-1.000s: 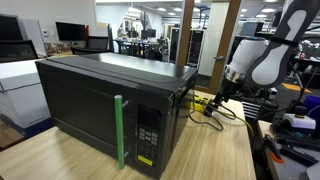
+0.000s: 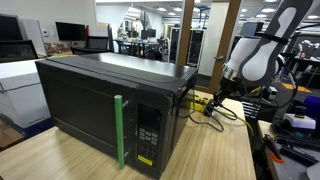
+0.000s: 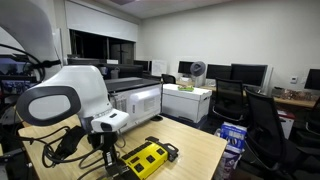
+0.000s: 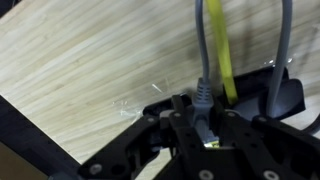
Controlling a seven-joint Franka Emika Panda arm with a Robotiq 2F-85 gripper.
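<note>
In the wrist view, my gripper is shut on a grey cable (image 4: 203, 50), around its thicker end. Below the fingers the cable's end is hidden. A yellow block with black ends, looking like a power strip (image 3: 150, 158), lies on the wooden table in exterior view 2. My gripper (image 3: 110, 155) is low beside its left end there. Exterior view 1 shows the arm at the right, beyond a black microwave (image 2: 120, 105), with the yellow strip partly hidden behind the microwave's corner. Whether the cable's end touches the strip, I cannot tell.
A yellow cord (image 4: 221, 50) and another grey cable (image 4: 278, 50) run close by the fingers. In front of the microwave a green upright handle (image 2: 119, 130) stands out. Bare tabletop (image 2: 215, 150) lies right of the microwave.
In exterior view 1 the white arm has shifted slightly up and to the left. The microwave and the yellow strip look unmoved.
</note>
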